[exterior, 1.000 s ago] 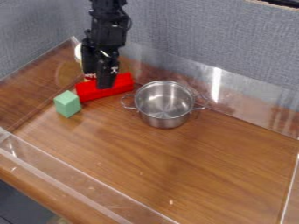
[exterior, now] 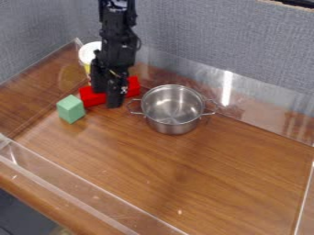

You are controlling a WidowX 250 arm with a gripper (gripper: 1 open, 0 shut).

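Observation:
The black robot gripper [exterior: 116, 86] points down over a red bar [exterior: 95, 95] lying on the wooden table, its fingers reaching to the bar's level. Whether they are closed on it is hard to tell. A mint-green block [exterior: 70, 109] sits left and in front of the bar. A steel pot [exterior: 173, 107] with two handles stands to the right.
A white round object [exterior: 90, 50] and something yellow stand behind the arm at the back left. Grey walls bound the back and left. The front and right of the wooden table [exterior: 185, 184] are otherwise clear.
The gripper has come down onto the red bar, covering more of its middle. The block and the pot have not moved.

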